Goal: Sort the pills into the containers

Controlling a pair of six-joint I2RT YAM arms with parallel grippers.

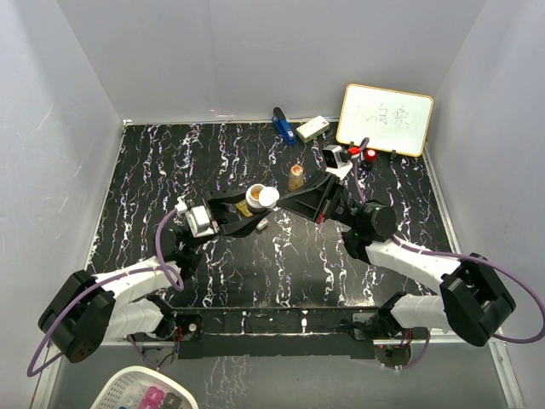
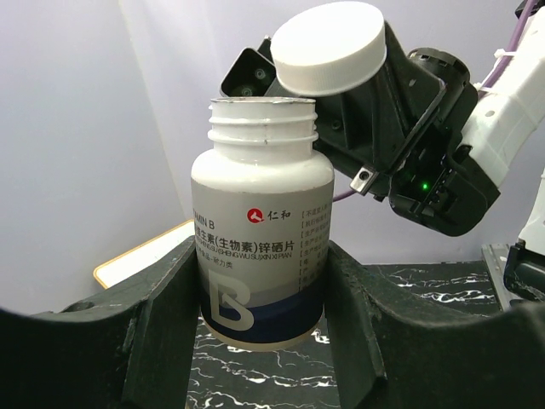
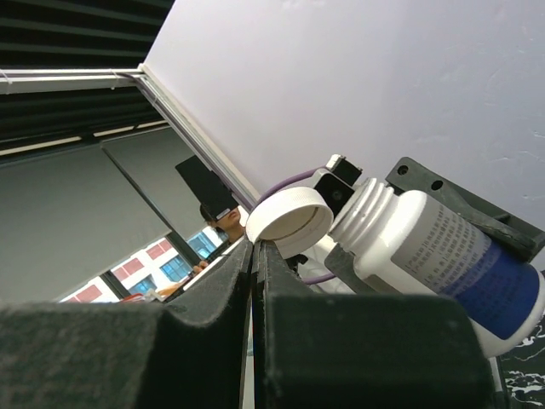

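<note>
My left gripper (image 1: 253, 208) is shut around the body of a white pill bottle (image 2: 264, 256) with a blue-and-grey label. The bottle stands upright in the left wrist view, its threaded neck bare. A white ribbed cap (image 3: 289, 220) is off the bottle, tilted just beside and above its mouth. My right gripper is shut, the cap's edge at its fingertips and the cap held up in the air. From above, the cap (image 1: 268, 197) covers part of the bottle's right side, and orange-brown contents show in the mouth.
Behind the grippers stands an amber bottle (image 1: 295, 177) with a light cap. Along the back are a blue stapler (image 1: 283, 126), an eraser (image 1: 312, 129), a whiteboard (image 1: 386, 119) and a red-capped bottle (image 1: 369, 156). A small item (image 1: 262, 224) lies under the bottle. The front table is clear.
</note>
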